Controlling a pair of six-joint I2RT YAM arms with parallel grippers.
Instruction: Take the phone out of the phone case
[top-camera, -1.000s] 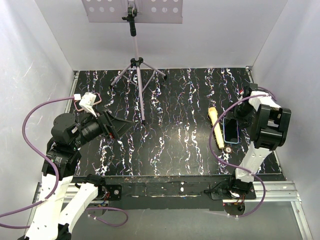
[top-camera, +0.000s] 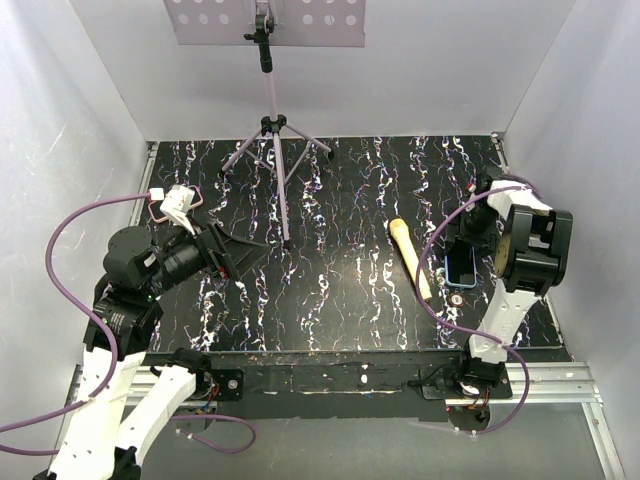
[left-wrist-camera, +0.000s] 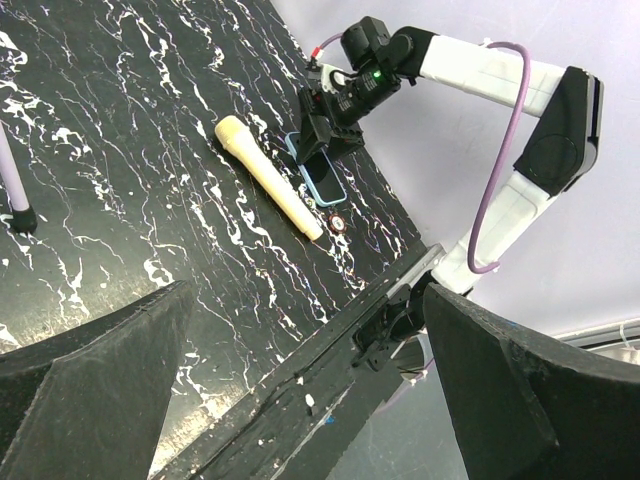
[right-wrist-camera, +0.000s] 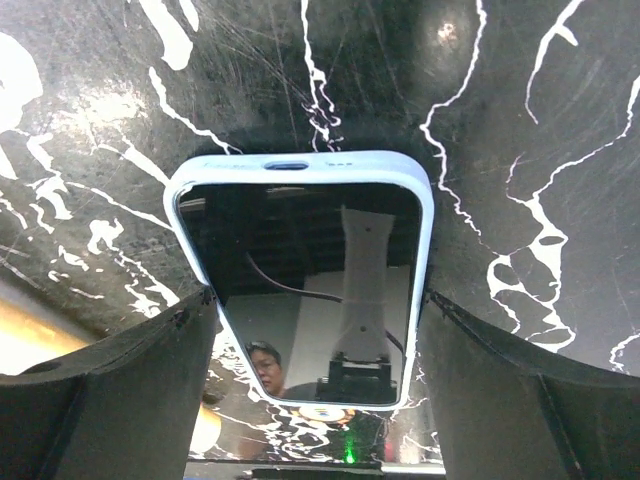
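Note:
The phone (right-wrist-camera: 300, 260), dark screen up inside a light blue case (right-wrist-camera: 290, 160), is held tilted between my right gripper's fingers, its back end raised off the black marbled table at the right side, also seen in the top view (top-camera: 460, 265). My right gripper is low over it, one finger at each long side of the case, against it. My left gripper (top-camera: 236, 255) hangs open over the left part of the table, far from the phone, with nothing between its fingers.
A pale yellow cylinder (top-camera: 408, 255) lies left of the phone, a small round object (top-camera: 456, 299) near the phone's front end. A tripod stand (top-camera: 278, 150) stands at the back. The centre of the table is clear.
The yellow cylinder has shifted left, away from the phone. The right arm has moved slightly; the left arm is still.

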